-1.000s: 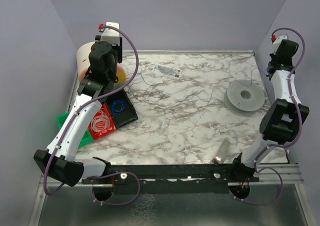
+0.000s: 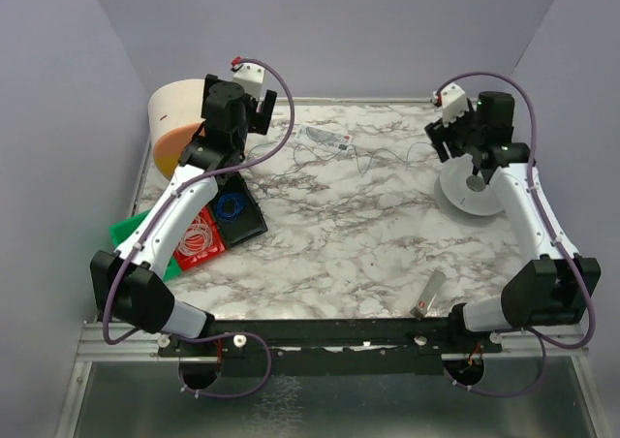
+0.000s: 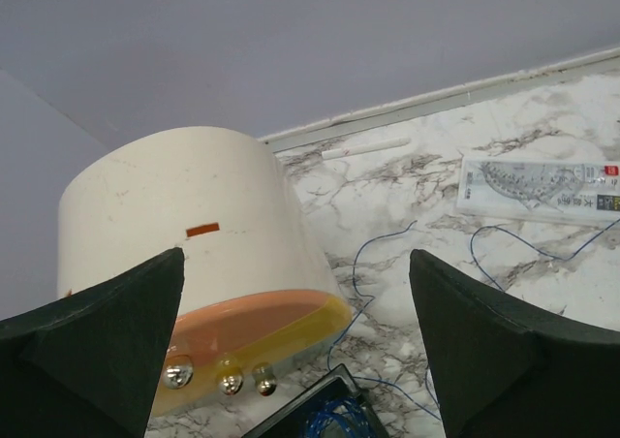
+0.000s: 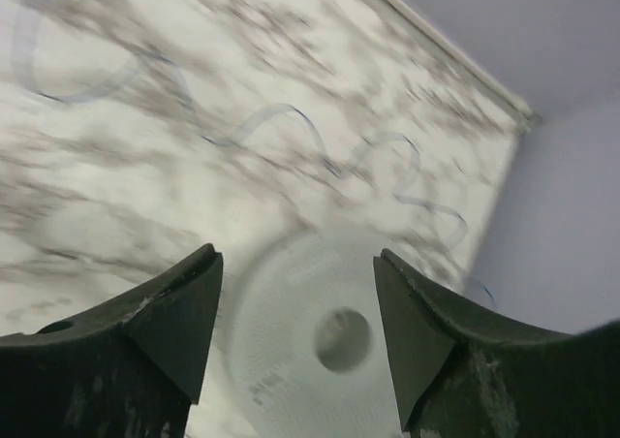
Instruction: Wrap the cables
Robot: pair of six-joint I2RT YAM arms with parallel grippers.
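Note:
A thin blue cable point(image 2: 368, 155) lies in loose waves along the back of the marble table. In the left wrist view the cable point(image 3: 356, 264) runs beside the cream rounded device, and in the right wrist view a blurred cable point(image 4: 260, 118) curves past the grey-white disc. My left gripper point(image 2: 239, 97) hovers by the device, open and with nothing between its fingers. Above the disc's left edge is my right gripper point(image 2: 442, 140). Its fingertips point(image 4: 205, 268) stand apart, and no cable shows between them.
The cream device point(image 2: 174, 113) fills the back left. In front lie a black tray point(image 2: 250, 227) with coiled blue cable, a red tray point(image 2: 208, 252) with pale cable and a green tray point(image 2: 121, 231). The disc point(image 2: 465, 201) rests at right. The table's middle is clear.
My right gripper has swung left from the right wall to over the disc. The left one has shifted down, right and slightly back. The cable's right part, raised earlier, now lies on the table.

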